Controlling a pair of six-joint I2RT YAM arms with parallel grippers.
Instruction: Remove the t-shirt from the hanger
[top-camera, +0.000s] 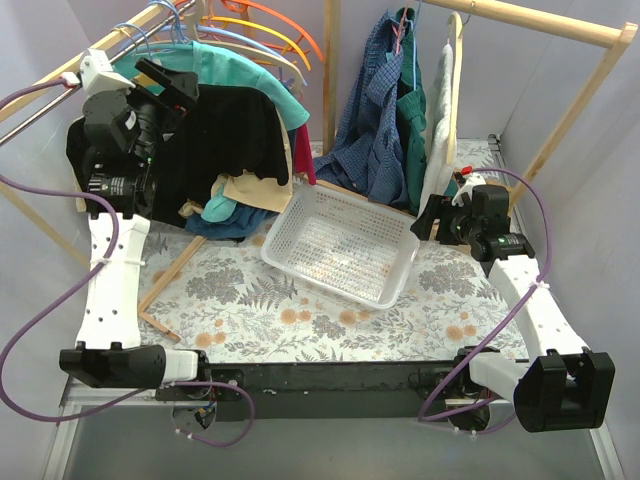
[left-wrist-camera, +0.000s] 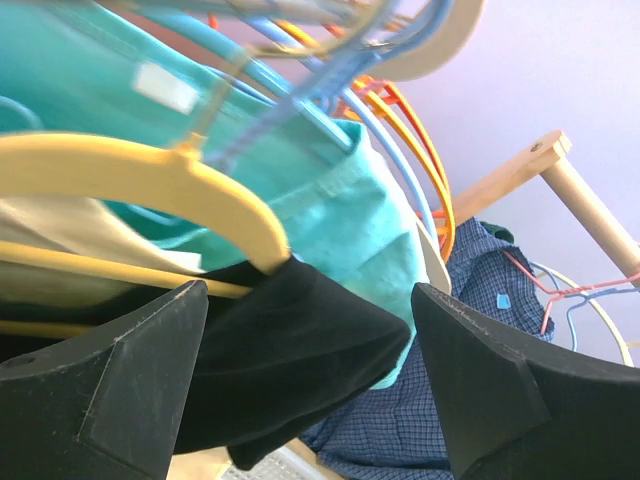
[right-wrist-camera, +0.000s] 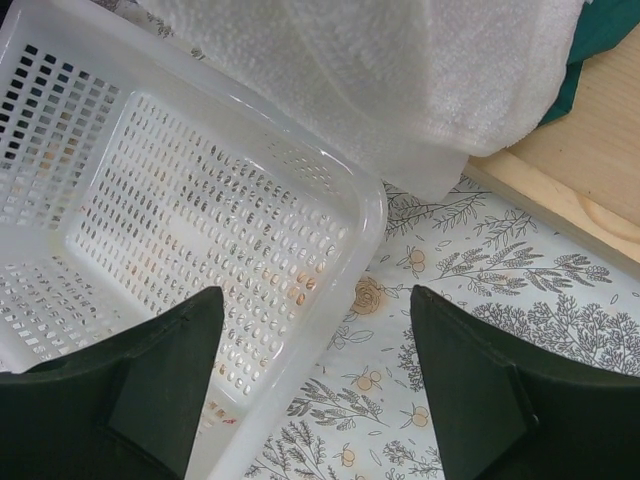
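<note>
The black t-shirt (top-camera: 230, 140) hangs on the left rack, in front of a teal shirt (top-camera: 225, 68). Its yellow hanger (left-wrist-camera: 110, 170) shows close up in the left wrist view, one end inside the black shoulder cloth (left-wrist-camera: 300, 330). My left gripper stands in front of that shoulder with its fingers (left-wrist-camera: 130, 390) spread on either side; the black cloth appears between them, not pinched. Over the right edge of the basket my right gripper is open and empty.
A white basket (top-camera: 375, 296) rests on the floral cloth at the centre. Several garments, including a blue checked shirt (top-camera: 365, 130) and a white towel (top-camera: 440, 130), hang on the right rack. Patterned surface in front of the basket is clear.
</note>
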